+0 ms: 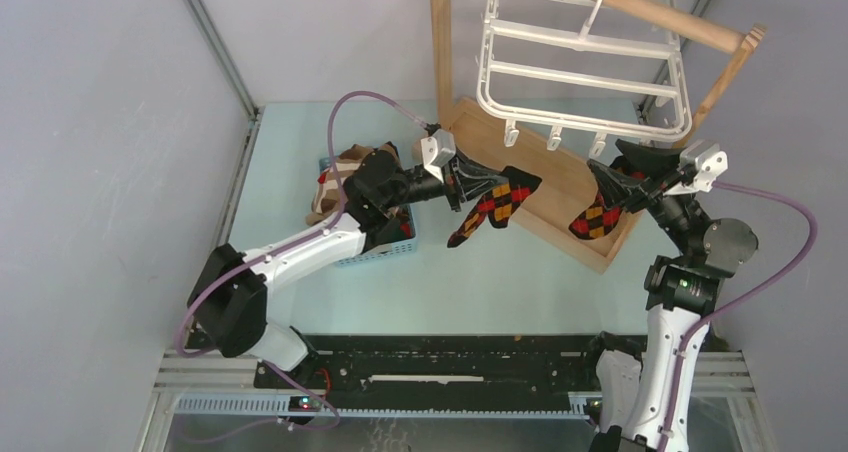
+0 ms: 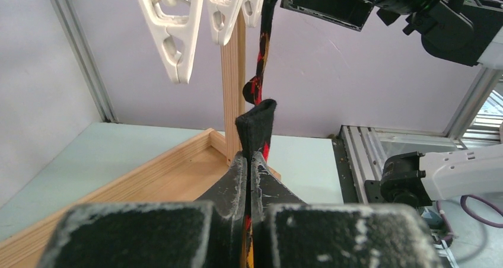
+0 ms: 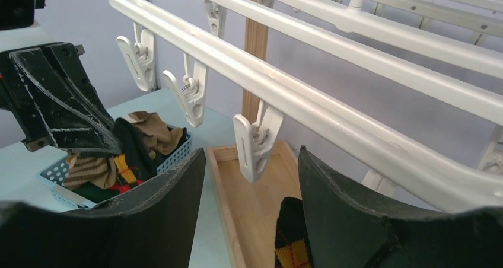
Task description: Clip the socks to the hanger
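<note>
My left gripper is shut on a black, red and yellow argyle sock [image 1: 497, 205], whose dark top stands above the fingertips. A second such sock [image 1: 595, 217] hangs below the right end of the white hanger [image 1: 580, 67], partly hidden by my right arm. My right gripper is open beneath the hanger's front rail, with a white clip [image 3: 258, 143] seen between and beyond its fingertips. More clips [image 2: 175, 57] dangle above and ahead of the left gripper.
A blue basket [image 1: 375, 256] of socks stands behind my left arm. A wooden tray [image 1: 545, 212] lies below the hanger, which hangs on a wooden stand [image 1: 440, 42]. The front of the table is clear.
</note>
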